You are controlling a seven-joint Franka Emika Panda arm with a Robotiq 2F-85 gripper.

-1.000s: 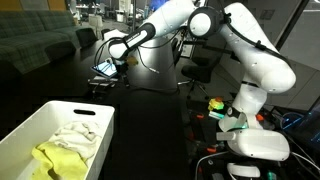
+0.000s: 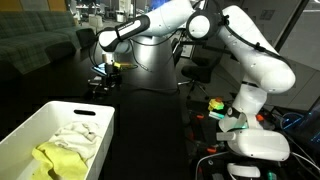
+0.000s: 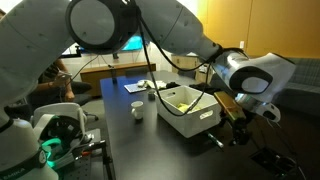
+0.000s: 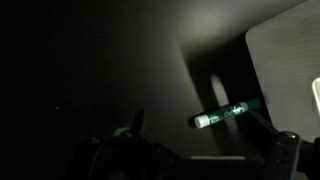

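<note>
A small green-and-white tube, perhaps a marker (image 4: 226, 113), lies on the dark table close to the box wall in the wrist view. My gripper is open above the table, its two dark fingers spread at the bottom of that view. The tube lies in the gap's line of sight, with nothing held. In exterior view 2 the tube (image 3: 214, 140) is a small pale shape on the table, left of the fingers. The exact height of my fingers over it is hard to tell.
A white box (image 3: 186, 122) stands beside the tube. Inside it are a yellow cloth (image 2: 60, 161) and a white cloth (image 2: 74, 139). A white mug (image 3: 138, 110) stands farther off on the table. Chairs (image 2: 62, 51) are at the back.
The arm's wrist and gripper have shifted slightly to the left in exterior view 1. The box and its cloths have stayed put.
</note>
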